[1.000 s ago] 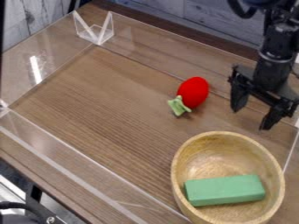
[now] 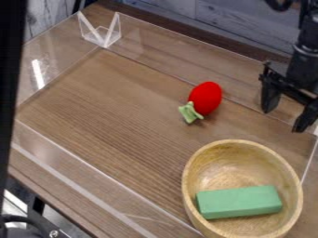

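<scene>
My black gripper (image 2: 285, 93) is at the right edge, above the wooden table, open with nothing seen between its fingers. To its left lies a red strawberry toy (image 2: 205, 97) with a green leafy end. Below, a round cream bowl (image 2: 218, 165) holds a green rectangular block (image 2: 239, 202).
A clear acrylic holder (image 2: 100, 28) stands at the back left. The left and middle of the table (image 2: 93, 112) are bare, with dark space beyond the lower-left edge.
My gripper has moved right, away from the strawberry toy. The objects on the table look unchanged.
</scene>
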